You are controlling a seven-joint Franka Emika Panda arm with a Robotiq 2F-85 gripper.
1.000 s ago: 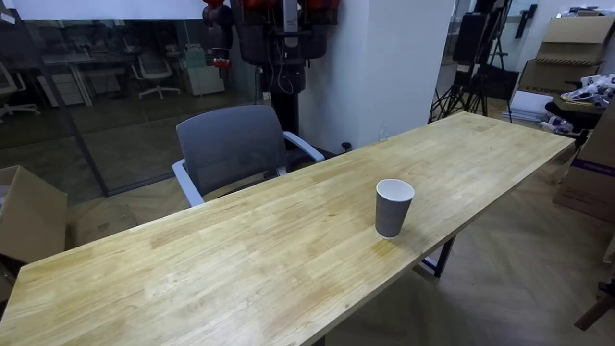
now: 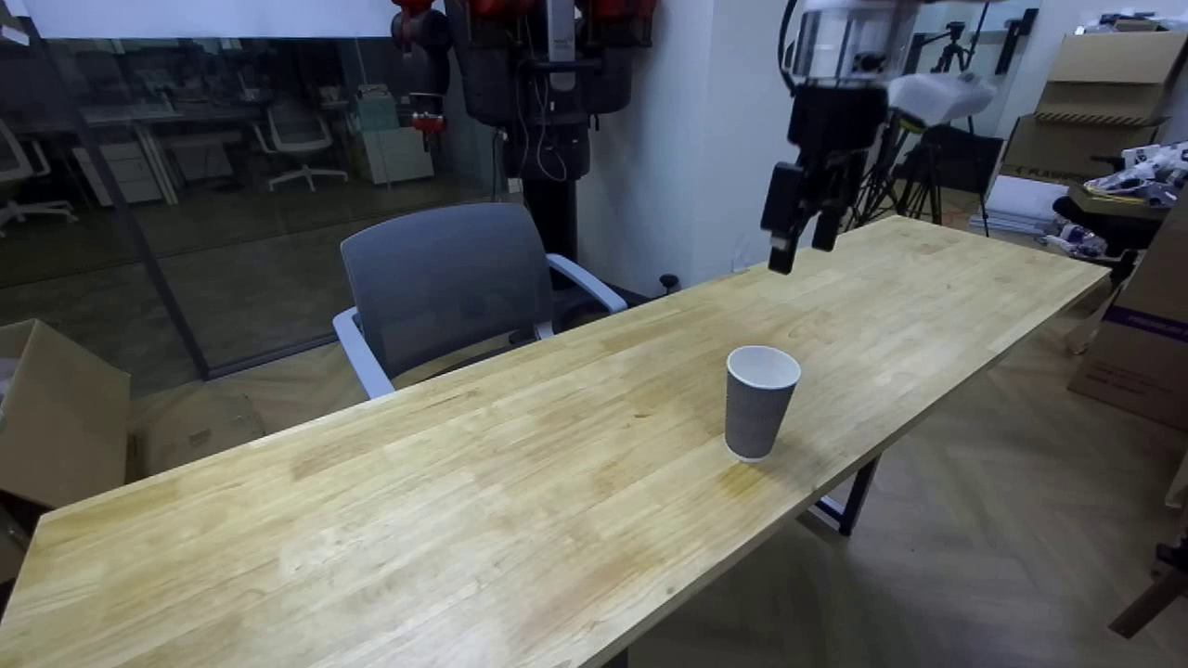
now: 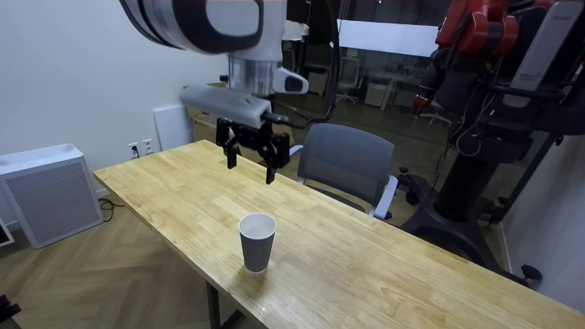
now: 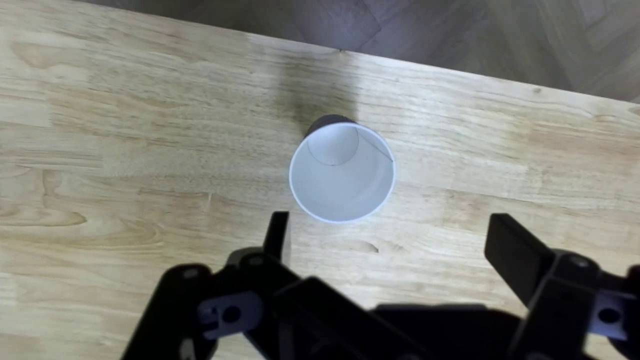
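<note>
A grey paper cup (image 2: 758, 414) with a white rim stands upright on the wooden table, close to one long edge. From above, the wrist view looks into the cup (image 4: 342, 174), and its white inside appears empty. My gripper is open, its two black fingers wide apart with only bare table seen between them. In exterior view 2 the gripper (image 3: 249, 170) hangs above the table, higher than the cup (image 3: 257, 244) and farther back, not touching it.
The wooden tabletop (image 2: 368, 501) is otherwise clear. An office chair (image 2: 451, 289) stands against its far side, with a red and black robot (image 3: 493, 82) beyond. An air purifier (image 3: 49, 192) sits on the floor past the table.
My arm and gripper have come into exterior view 1 at the upper right, above the table. The cup stands in the same place.
</note>
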